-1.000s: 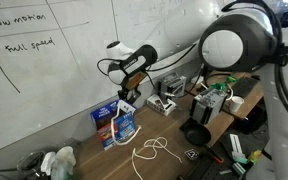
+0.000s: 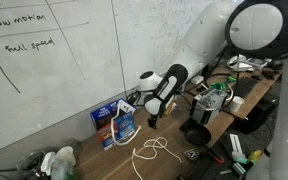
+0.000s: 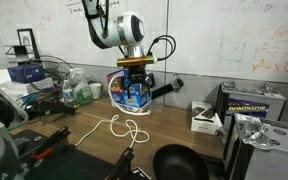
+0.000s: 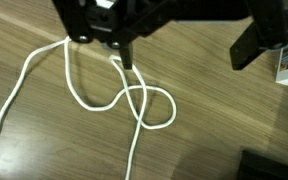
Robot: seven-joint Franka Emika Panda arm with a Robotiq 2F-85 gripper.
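A white rope (image 4: 141,100) lies in loose loops on the wooden table (image 4: 84,145), below my gripper in the wrist view. My gripper is open, one dark finger (image 4: 118,28) on each side and only bare wood seen between them. Part of the rope passes under the left finger. In exterior view 1 the gripper (image 2: 152,121) hangs above the table, near the rope (image 2: 159,148). The same rope (image 3: 124,128) shows in exterior view 2, in front of the arm and clear of it.
A blue and red box (image 2: 114,123) stands against the whiteboard. The black pan (image 3: 179,161) sits to the right in exterior view 2, near a toaster (image 3: 264,150) and a small white box (image 3: 206,118). Bare table surrounds much of the rope.
In exterior view 1 the arm has come down and to the right, away from the whiteboard and toward the rope. The rope has kept its place.
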